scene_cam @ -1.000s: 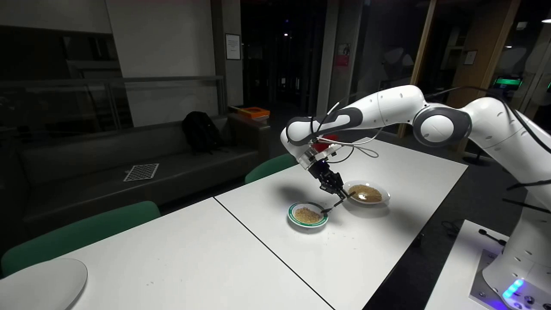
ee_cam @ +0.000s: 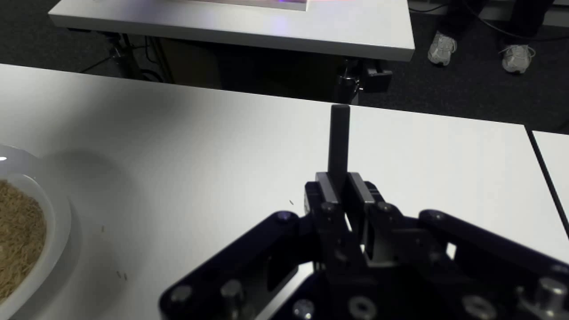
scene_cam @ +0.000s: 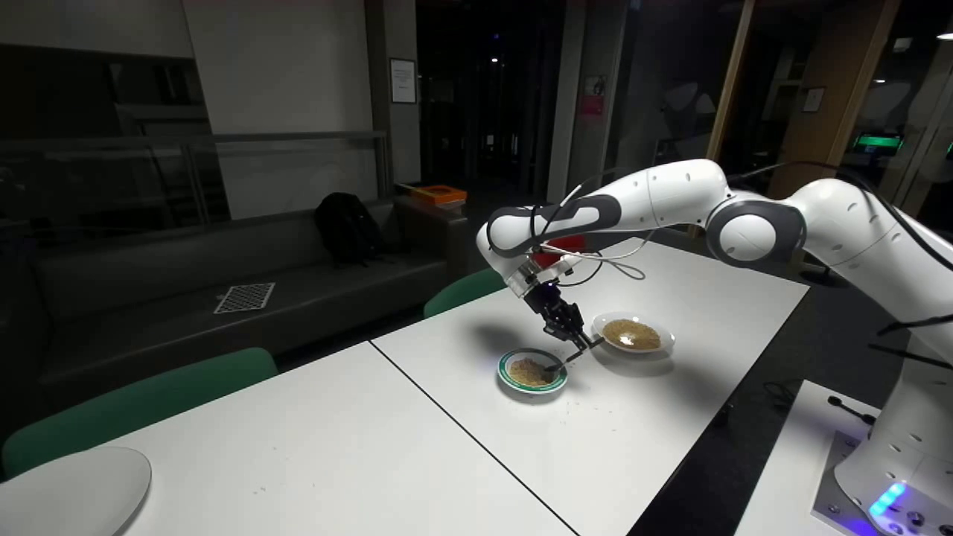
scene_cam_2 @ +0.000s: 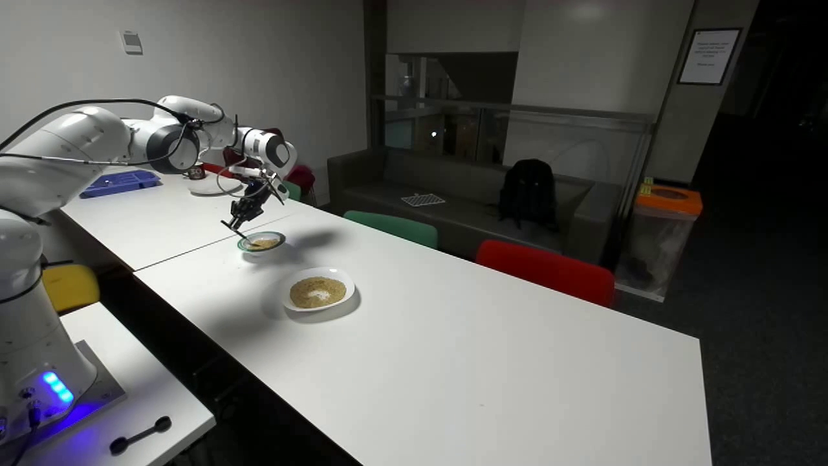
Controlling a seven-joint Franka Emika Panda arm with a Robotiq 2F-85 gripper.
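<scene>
My gripper is shut on the dark handle (ee_cam: 339, 136) of a spoon-like utensil. In exterior view 1 the utensil's dark head (scene_cam: 549, 372) is at the right side of a small green-rimmed bowl (scene_cam: 505, 379), over the grains in it. Whether the head touches the grains I cannot tell. A larger white oval bowl (scene_cam_2: 349, 294), also filled with brown grains (scene_cam_2: 317, 291), stands apart on the same table. Only part of that white bowl (ee_cam: 61, 213) shows at the left edge of the wrist view; the small bowl and the utensil's head are out of that view.
Several stray grains lie on the white table (scene_cam: 625, 429). A pale plate (scene_cam: 76, 491) sits at the table's near left, and a blue tray (scene_cam_2: 119, 183) is at the same end. Green chairs (scene_cam: 143, 393) and a red chair (scene_cam_2: 545, 272) line one side.
The arm has moved slightly left and down in exterior view 1. With it, the utensil's head has gone from the small bowl's right rim to farther inside the bowl.
</scene>
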